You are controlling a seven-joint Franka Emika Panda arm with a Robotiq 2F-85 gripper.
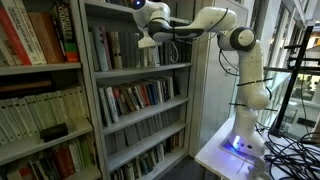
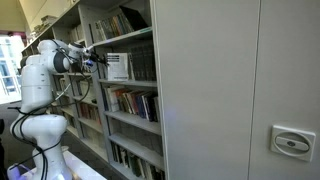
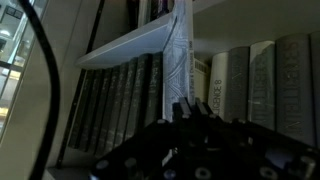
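My gripper (image 1: pixel 147 42) is up at the upper shelves of the bookcase, in front of a row of books (image 1: pixel 120 50). In the wrist view, my gripper's tips (image 3: pixel 190 110) are close together, and the fingers look shut. The pale, patterned book lies between them. The pale, patterned book rises upright from between the tips. Dark matching books (image 3: pixel 120 105) stand to its left, thick grey books (image 3: pixel 262 80) to its right. Exterior view 2 shows the pale, patterned book, white and flat, at the shelf in the gripper.
Below the arm are further shelves with books (image 1: pixel 130 98) and some free room. A tall pale cabinet front (image 2: pixel 210 90) stands beside the bookcase. The arm's base is on a white table (image 1: pixel 222 158). A dark cable (image 3: pixel 45 80) crosses the wrist view's left side.
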